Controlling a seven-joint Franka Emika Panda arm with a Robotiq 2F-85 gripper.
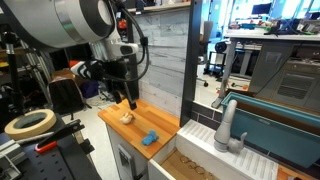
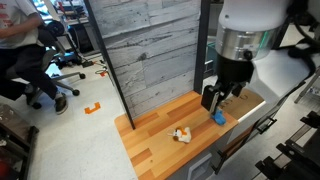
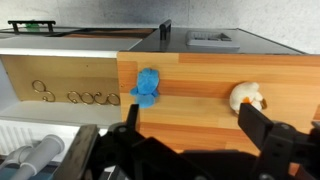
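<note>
A blue soft-looking toy (image 1: 150,137) lies on the wooden surface (image 1: 165,128), near its edge by the open drawer. A small cream and tan toy (image 1: 127,117) rests farther left on the same wood. In the wrist view the blue toy (image 3: 146,87) is left of centre and the cream toy (image 3: 246,97), with an orange patch, is to the right. My gripper is open and empty, its dark fingers spread wide along the bottom of that view. Exterior view 2 shows the gripper (image 2: 212,95) hanging above the wood, apart from the cream toy.
Beside the wood is an open white drawer (image 3: 60,110) with several brown rings inside. A white upright fixture (image 1: 229,130) and a teal bin (image 1: 270,132) stand to the right. A grey plank wall (image 1: 160,65) rises behind the wood, which has clear room around the toys.
</note>
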